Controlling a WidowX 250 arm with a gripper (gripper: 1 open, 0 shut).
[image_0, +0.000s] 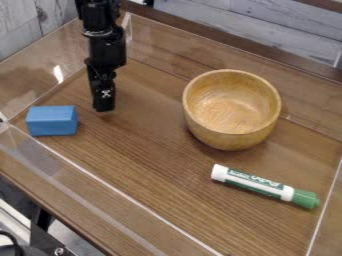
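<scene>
My black gripper (103, 96) hangs low over the left part of the wooden table, its fingertips near the surface, above and right of a blue block (52, 120). It is small and dark in this view, so I cannot tell whether it is open or shut or whether anything sits between the fingers.
A large wooden bowl (230, 112) stands at the right. A green-and-white cylinder (263, 188) lies at the lower right. The middle and front left of the table are clear. Cables lie at the bottom left corner.
</scene>
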